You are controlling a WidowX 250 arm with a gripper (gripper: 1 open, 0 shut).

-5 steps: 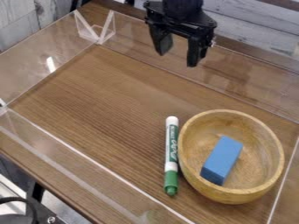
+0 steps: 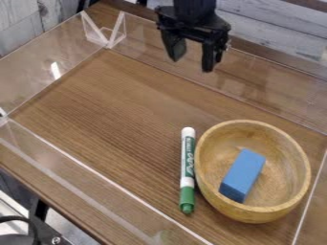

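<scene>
My gripper (image 2: 192, 48) is at the top of the view, above the back of the wooden tray, open, with no object visible between its dark fingers. In the lower right a wooden bowl (image 2: 271, 203) holds a blue block (image 2: 243, 178). Left of the bowl lies a white and green marker (image 2: 186, 170), lengthwise toward the front.
The tray floor (image 2: 96, 115) is clear across the left and middle. Clear walls line the tray, with a white bracket-like piece (image 2: 106, 33) at the back left. A dark cable (image 2: 26, 225) shows at the lower left.
The gripper has shifted slightly to the left in the view. The bowl, block and marker have not moved.
</scene>
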